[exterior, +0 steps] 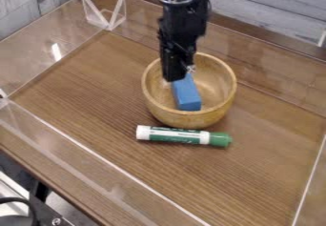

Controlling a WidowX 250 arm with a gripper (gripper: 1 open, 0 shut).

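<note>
A round tan bowl (209, 110) stands near the middle of the table, with a blue block (186, 94) lying inside it. My black gripper (173, 64) hangs over the bowl's back left part, just above the block; its fingertips are small and dark, and nothing clear shows between them. It looks shut. A green and white tube (182, 135) lies on the table in front of the bowl.
The wooden table (90, 125) is mostly bare around the bowl, with clear low walls along its sides. A dark cable runs at the lower left, off the table.
</note>
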